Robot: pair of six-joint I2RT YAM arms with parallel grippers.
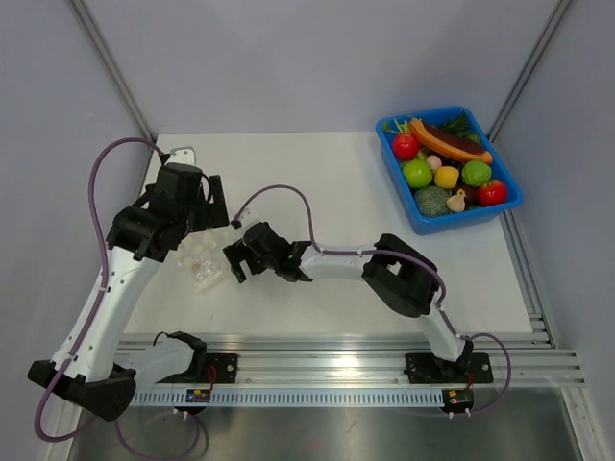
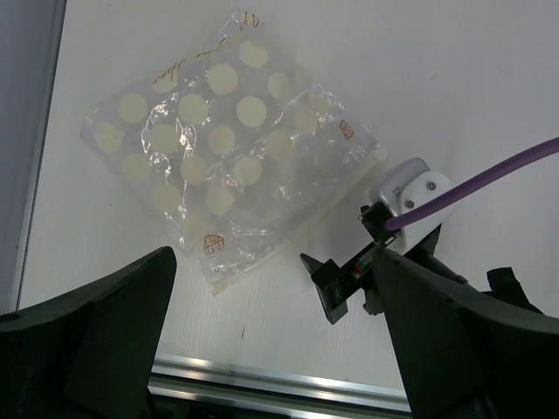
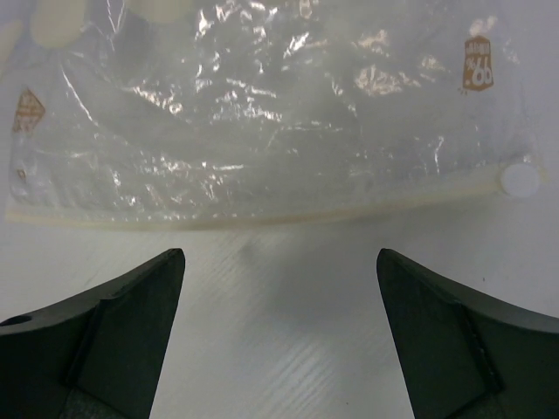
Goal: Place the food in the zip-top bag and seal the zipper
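A clear zip top bag [image 1: 207,277] with pale dots lies flat on the left of the table. In the left wrist view the whole bag [image 2: 218,166] shows, with nothing visible inside it. My left gripper [image 1: 213,202] is open above its far side, gap empty. My right gripper [image 1: 244,260] stands open by its right edge. The right wrist view shows a pale zipper strip [image 3: 288,218] running across beyond the fingertips, with a round white slider [image 3: 521,180] at its right end. Food fills a blue bin [image 1: 452,225] at the far right.
Inside the bin are tomatoes [image 1: 405,146], a green apple [image 1: 417,174], broccoli [image 1: 431,201] and several other pieces. The table [image 1: 317,192] between bag and bin is clear. Both grippers are close together, and purple cables [image 1: 297,190] arch over the arms.
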